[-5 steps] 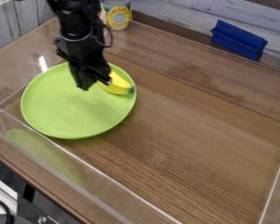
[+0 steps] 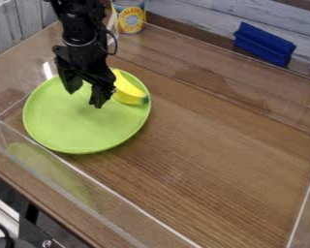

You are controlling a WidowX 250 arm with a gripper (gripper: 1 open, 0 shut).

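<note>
My black gripper (image 2: pixel 85 80) reaches down from the top left over a green plate (image 2: pixel 86 135), its two fingers open above the plate's back part. A yellow object (image 2: pixel 132 91), perhaps a toy banana or wedge, lies on the plate's right part, to the right of the gripper and partly beside its fingers. Nothing shows held between the fingers.
A blue block (image 2: pixel 263 43) stands at the back right. A printed can (image 2: pixel 131 15) stands at the back behind the arm. The wooden surface right of the plate is clear.
The gripper has moved left and its fingers now show lower over the plate, apart from the yellow object. The plate and yellow object look unmoved.
</note>
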